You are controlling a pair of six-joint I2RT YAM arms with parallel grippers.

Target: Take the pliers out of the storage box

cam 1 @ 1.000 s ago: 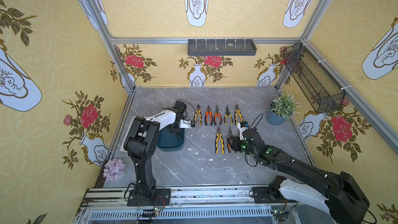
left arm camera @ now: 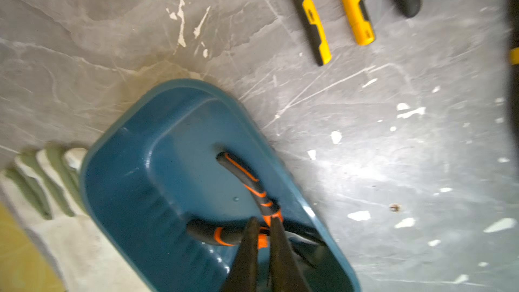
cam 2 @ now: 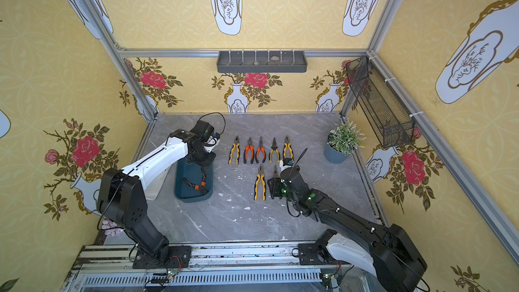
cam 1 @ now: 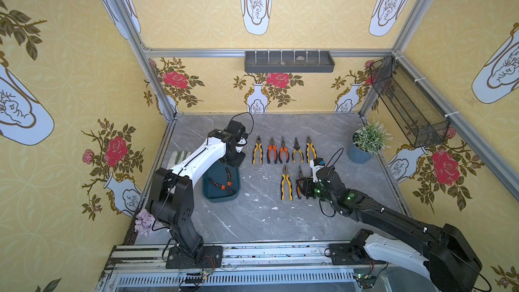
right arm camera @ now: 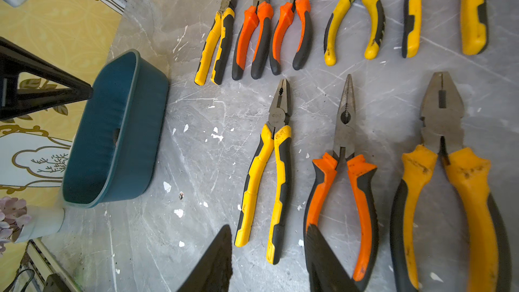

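A pair of pliers with black-and-orange handles [left arm camera: 243, 175] lies in the blue storage box [left arm camera: 200, 83], handles spread and head near the box's right wall. Above the box is my left gripper. Its fingers are slightly apart, and the pliers seem to lie below them, not gripped; the fingertips cover part of the pliers in the left wrist view. On the right, my right gripper stands open with nothing held, over the table by the front row. Orange-handled long-nose pliers [right arm camera: 367, 205] and yellow pliers [right arm camera: 253, 183] lie near its fingers.
More pliers lie in a back row, among them an orange pair [cam 1: 272, 150] and a yellow pair [cam 1: 258, 150]. A potted plant [cam 1: 369, 139] stands at the right. Left of the box is a pale glove [left arm camera: 54, 183]. Clear table lies in front.
My left arm has lifted away from the box, and the orange-handled pliers now lie inside, where the floor was bare before. The box sits slightly nearer the front. The right arm has not visibly moved.
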